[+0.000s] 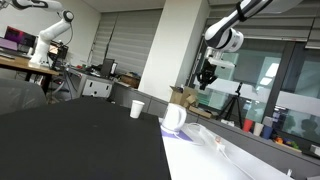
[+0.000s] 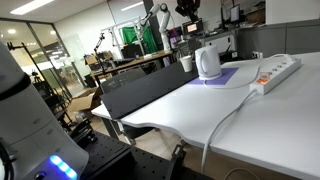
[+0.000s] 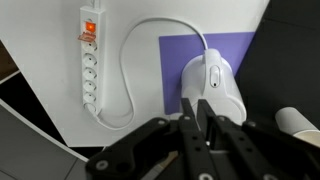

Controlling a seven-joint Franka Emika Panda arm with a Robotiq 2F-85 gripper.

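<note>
A white kettle stands upright on the table, on a purple sheet that shows under it in exterior view 2. Beside it is a white cup. High above the table, to the right of the kettle in exterior view 1, hangs my gripper, with its fingers nearly shut and nothing visible between them. From above, the wrist view has the kettle partly hidden behind the dark gripper parts, its handle just beyond the fingertips. The cup lies at the right edge of that view.
A white power strip lies on the white tabletop, its cable looping toward the kettle. A black area covers another part of the table. Bare white surface surrounds the strip.
</note>
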